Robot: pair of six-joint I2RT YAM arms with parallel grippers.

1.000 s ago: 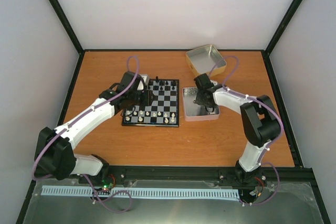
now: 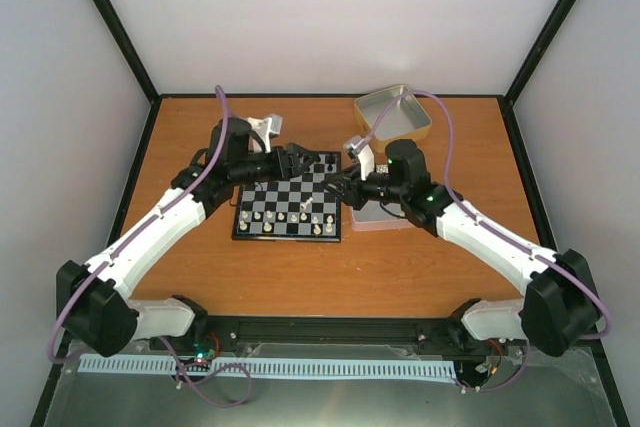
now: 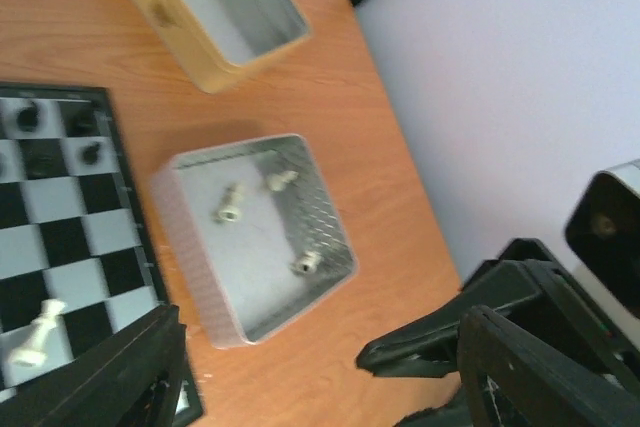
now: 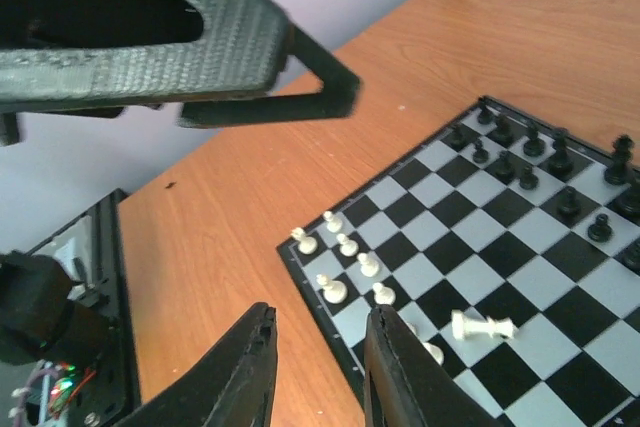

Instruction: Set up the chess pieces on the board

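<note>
The chessboard (image 2: pixel 262 231) lies mid-table, white pieces along its near side and black pieces at the far side. A white piece (image 4: pixel 485 326) lies on its side on the board. My left gripper (image 2: pixel 305 161) hangs open over the board's back right. My right gripper (image 2: pixel 334 185) is above the board's right edge; its fingertips show at the bottom of the right wrist view, their opening unclear. The pale box (image 3: pixel 196 257) right of the board holds several loose white pieces (image 3: pixel 229 202).
A tan box (image 2: pixel 420 129) stands at the back right. The wooden table (image 2: pixel 220 277) is bare in front of the board.
My right gripper has risen out of the pale box and moved left toward the board. My left gripper has moved up and slightly right over the board.
</note>
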